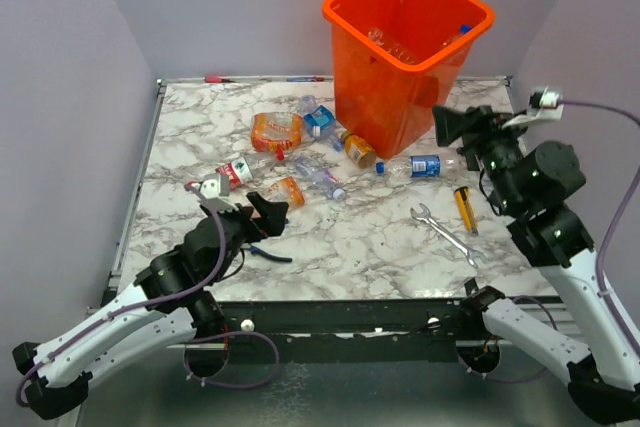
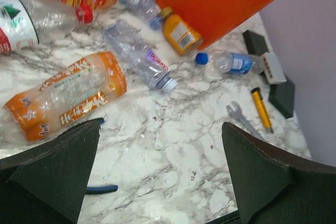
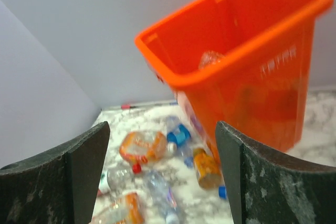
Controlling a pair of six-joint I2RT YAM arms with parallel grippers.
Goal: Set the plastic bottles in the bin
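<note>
Several plastic bottles lie on the marble table: an orange-labelled bottle (image 2: 65,98), a red-capped bottle (image 1: 242,169), a lavender-labelled bottle (image 2: 137,56), a small amber bottle (image 2: 180,32) and a blue-labelled bottle (image 1: 420,166), among others. Clear bottles show inside the orange bin (image 1: 385,97). My left gripper (image 1: 268,212) hangs open over the lower-left bottles, nothing between its fingers. My right gripper (image 1: 453,119) is beside the bin's lower right; in the right wrist view its fingers stand apart, empty.
A wrench (image 1: 445,232), a yellow cutter (image 1: 466,209) and pliers (image 2: 102,188) lie on the table. Dark flat items (image 2: 281,98) sit at the right. The front middle is fairly clear. Walls bound the sides and back.
</note>
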